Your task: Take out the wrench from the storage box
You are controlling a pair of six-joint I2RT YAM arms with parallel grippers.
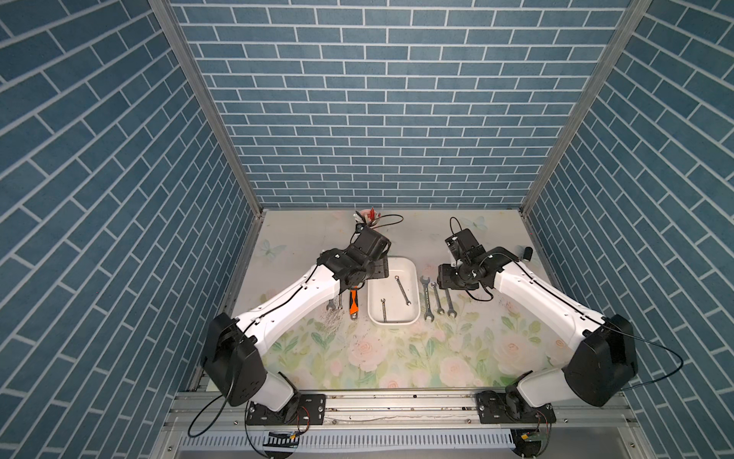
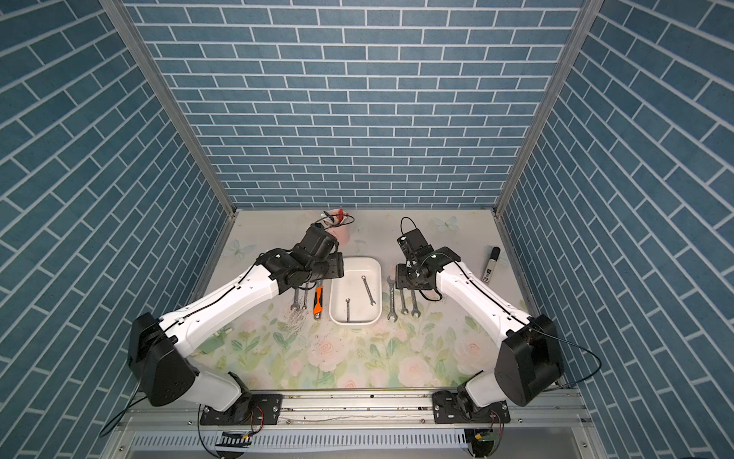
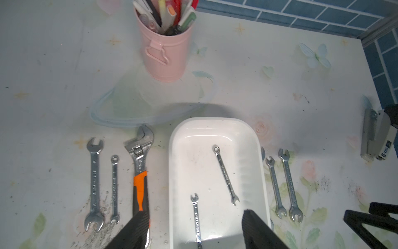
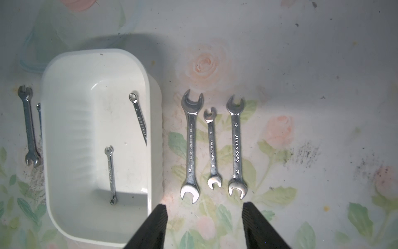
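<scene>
A white storage box (image 1: 392,313) holds two small wrenches: one upper right (image 3: 225,174), one lower left (image 3: 197,217). My left gripper hangs over the box, open and empty. My right gripper is above the table to the box's right, over the lower ends of three loose wrenches, its fingers apart with nothing between them. Those three wrenches (image 4: 191,147) lie side by side outside the box.
An adjustable wrench with orange handle (image 3: 141,191) and two more wrenches (image 3: 95,178) lie left of the box. A pink pen cup (image 3: 165,58) stands behind, a stapler (image 3: 375,134) at right. The table's back is fairly clear.
</scene>
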